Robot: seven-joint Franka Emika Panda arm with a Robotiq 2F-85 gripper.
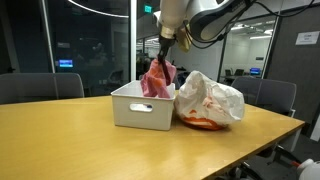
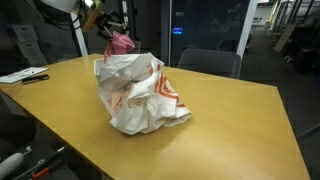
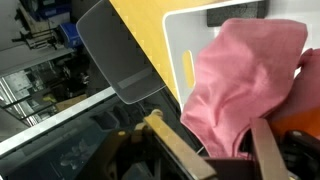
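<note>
A pink cloth (image 1: 157, 79) is bunched in the white bin (image 1: 142, 115), part of it standing above the rim. My gripper (image 1: 165, 50) is just over the cloth's top, and in the wrist view its fingers (image 3: 178, 147) stand apart. Pink cloth (image 3: 245, 70) spreads beyond the fingertips and over the bin's edge. Whether the cloth still touches a finger, I cannot tell. In the second exterior view, the upper cloth (image 2: 119, 44) shows behind a white bag, which hides most of the bin.
A crumpled white plastic bag (image 1: 210, 100) with orange-red markings stands right beside the bin. The wooden table (image 1: 60, 125) is clear on the bin's left. Office chairs (image 1: 28, 87) stand behind the table.
</note>
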